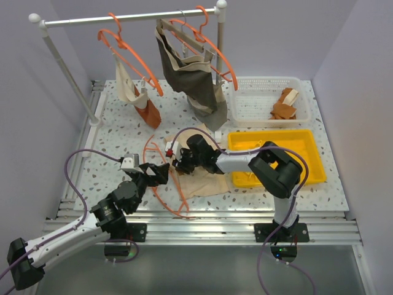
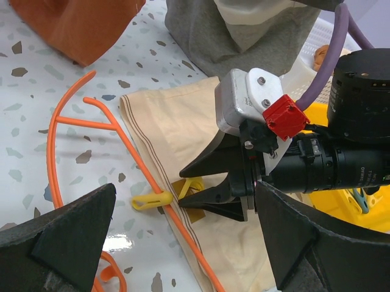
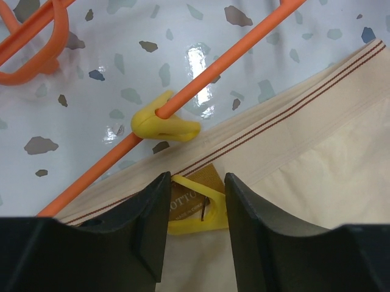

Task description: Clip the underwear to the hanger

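Observation:
Cream underwear (image 3: 317, 152) with a striped band lies flat beside an orange hanger (image 2: 192, 243), which carries a yellow clip (image 3: 164, 125) on its bar. A second yellow clip (image 3: 198, 222) lies on the brown label of the cloth, between the fingertips of my right gripper; whether it is gripped I cannot tell. My left gripper (image 1: 148, 167) stands open above the hanger's left side, with nothing between its fingers, facing the right gripper in the left wrist view.
A rack (image 1: 80, 20) holds orange hangers with hanging garments at the back. A white basket (image 1: 252, 114) with brown cloth stands back right, a yellow tray (image 1: 313, 166) beneath the right arm.

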